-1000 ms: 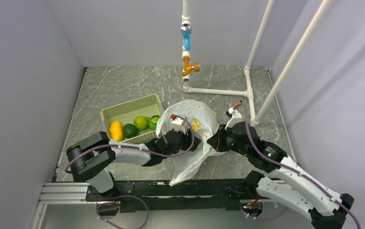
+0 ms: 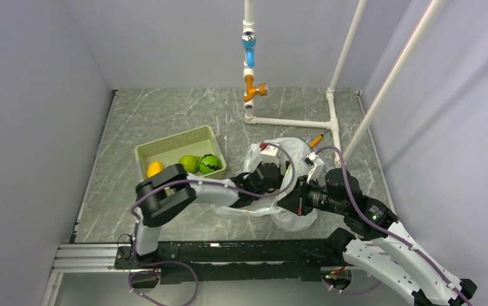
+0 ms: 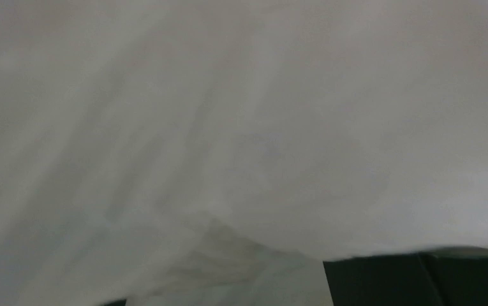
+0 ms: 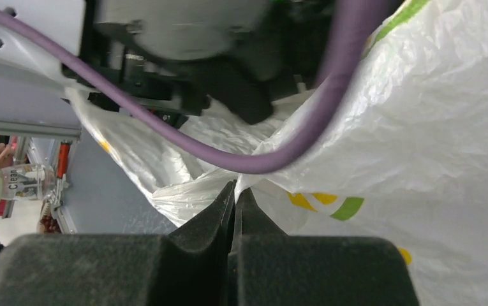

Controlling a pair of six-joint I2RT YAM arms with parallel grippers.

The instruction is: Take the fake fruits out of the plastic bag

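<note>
The white plastic bag (image 2: 292, 220) lies crumpled at the table's middle-right. My left gripper (image 2: 273, 185) reaches into it; its wrist view (image 3: 228, 127) is filled with translucent plastic, the open fingers showing as dark edges below, contents hidden. My right gripper is shut at the bag, a pinch of plastic at its fingertips. A green basket (image 2: 174, 140) at the left holds a yellow mango (image 2: 155, 168), a green pear (image 2: 189, 163) and a striped watermelon (image 2: 209, 163), partly behind the left arm.
White pipes (image 2: 292, 123) with a blue valve and an orange valve stand at the back. An orange-handled tool (image 2: 317, 139) lies near them. The back left of the table is clear.
My left gripper and arm have moved right, deeper into the bag, now covering part of the basket. The bag has shifted right. The right gripper has moved slightly.
</note>
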